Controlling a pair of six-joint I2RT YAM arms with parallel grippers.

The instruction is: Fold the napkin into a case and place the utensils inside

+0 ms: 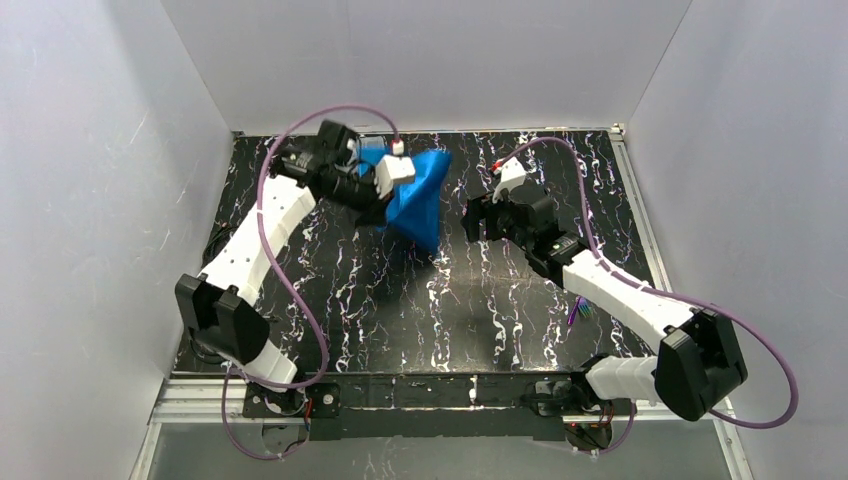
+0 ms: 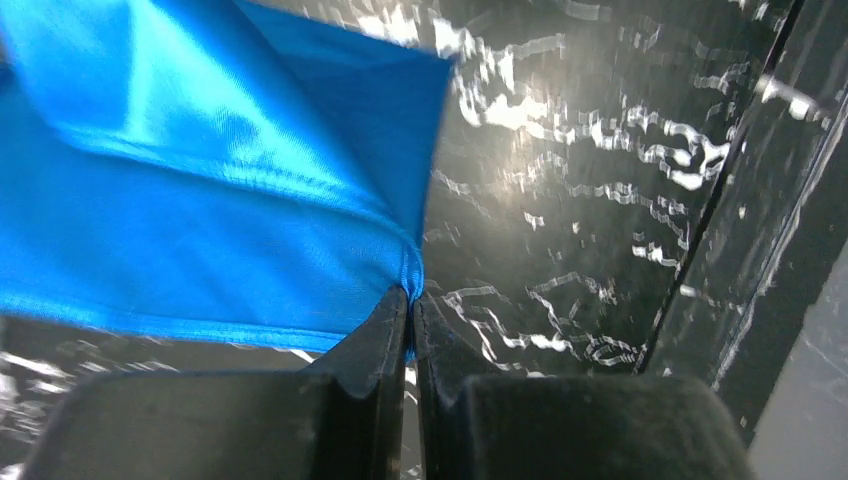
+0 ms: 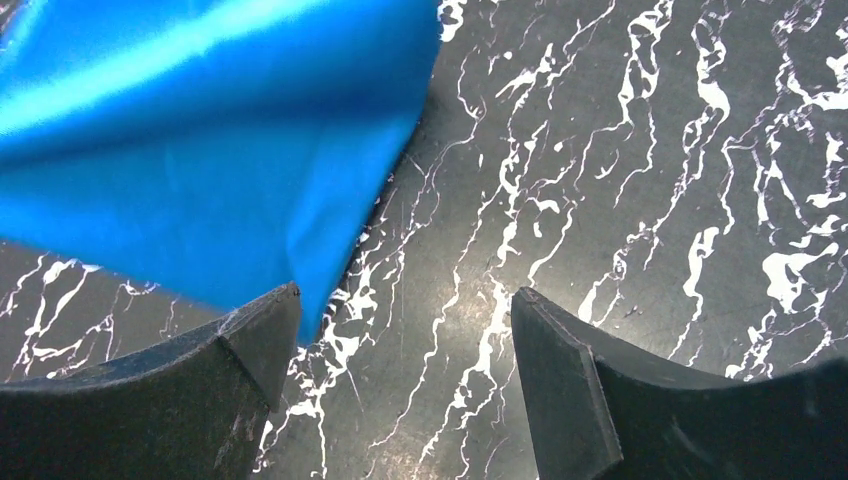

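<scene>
The blue napkin (image 1: pixel 418 200) hangs from my left gripper, which is shut on a gathered corner, in the upper middle of the table in the top view. In the right wrist view the napkin (image 3: pixel 220 170) fills the upper left, its edge blurred. My right gripper stands open to the right of the napkin, nothing between its fingers. Colourful utensils (image 1: pixel 575 310) lie at the front right, partly behind the right arm.
A clear plastic box (image 1: pixel 372 142) at the back is mostly hidden by the left arm and napkin. The front middle of the marble table (image 1: pixel 430 320) is clear. Black cables lie along the left edge.
</scene>
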